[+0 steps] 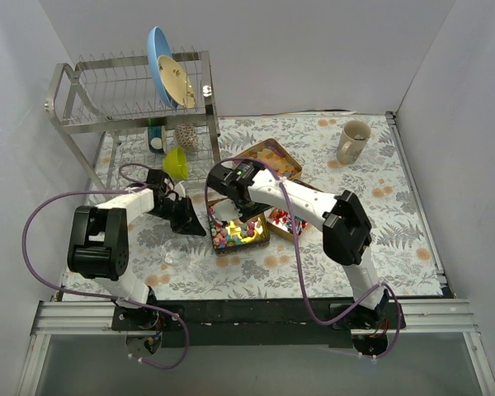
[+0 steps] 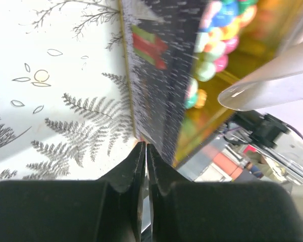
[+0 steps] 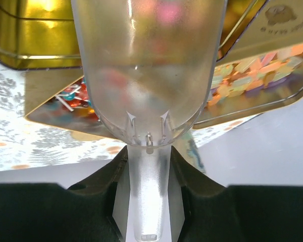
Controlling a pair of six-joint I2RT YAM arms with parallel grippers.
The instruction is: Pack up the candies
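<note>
A gold box of round colourful candies (image 1: 224, 238) sits at the table's middle, with bare gold bottom showing on its right side. My right gripper is shut on the handle of a translucent scoop (image 3: 149, 75). In the top view the scoop's white bowl (image 1: 225, 209) is over the back left of that box. Pink shows through the scoop, but I cannot tell whether candy lies in it. My left gripper is shut, nothing visible between its fingers, close beside the box's left outer wall (image 2: 161, 75).
A box of wrapped candies (image 1: 282, 221) stands right of the round ones, and another box of orange pieces (image 1: 272, 157) behind. The dish rack (image 1: 140, 124) fills the back left, a beige mug (image 1: 353, 142) the back right. The right table (image 1: 388, 239) is otherwise clear.
</note>
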